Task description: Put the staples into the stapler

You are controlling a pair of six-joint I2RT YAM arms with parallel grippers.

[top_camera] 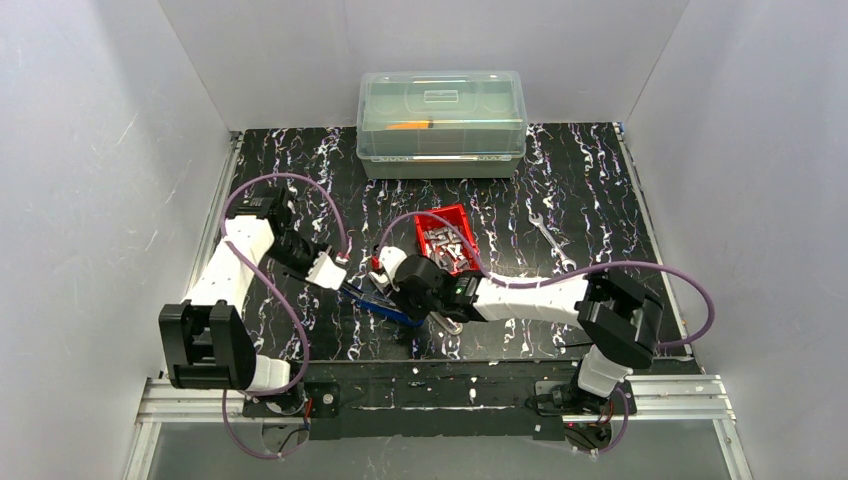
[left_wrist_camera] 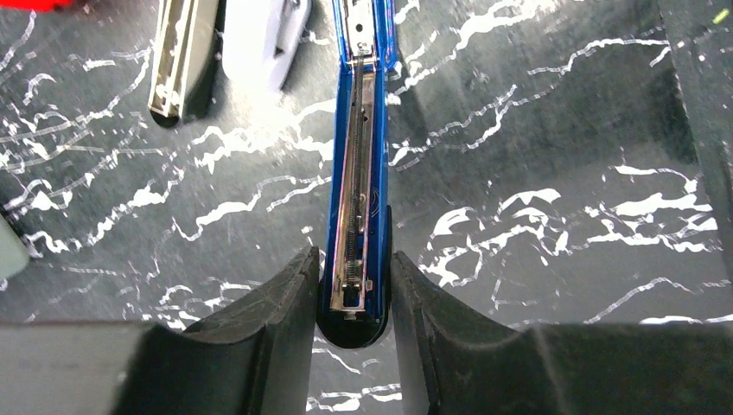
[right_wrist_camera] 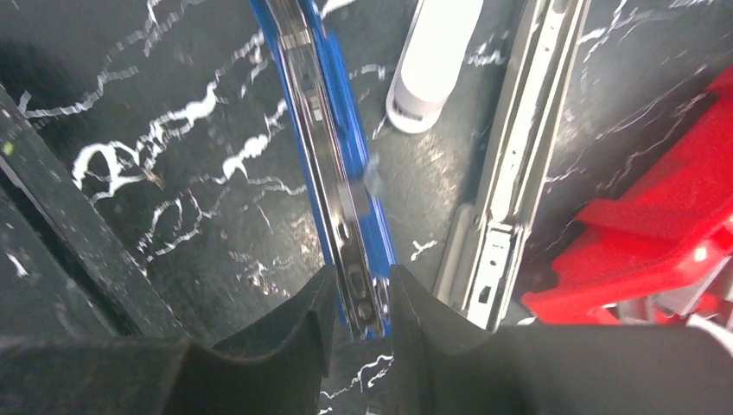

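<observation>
The long blue stapler [left_wrist_camera: 380, 164] lies opened out, its metal channel and spring facing up. In the left wrist view my left gripper is shut on its rounded black end. My right gripper is at the stapler's other end in the right wrist view, one finger on each side of the channel; the stapler's blue end sits between them. Small grey staples [right_wrist_camera: 356, 197], blurred, are on or beside the channel, ahead of the right fingertips; whether they sit inside it I cannot tell. From above, the right arm partly covers the stapler.
A white mini stapler [right_wrist_camera: 428, 69] and a beige stapler [right_wrist_camera: 519, 130] lie alongside. The red bin [right_wrist_camera: 635, 229] holds loose staples. At the back stands a green toolbox [top_camera: 440, 140]; a wrench [top_camera: 550, 240] lies right, with bare table around it.
</observation>
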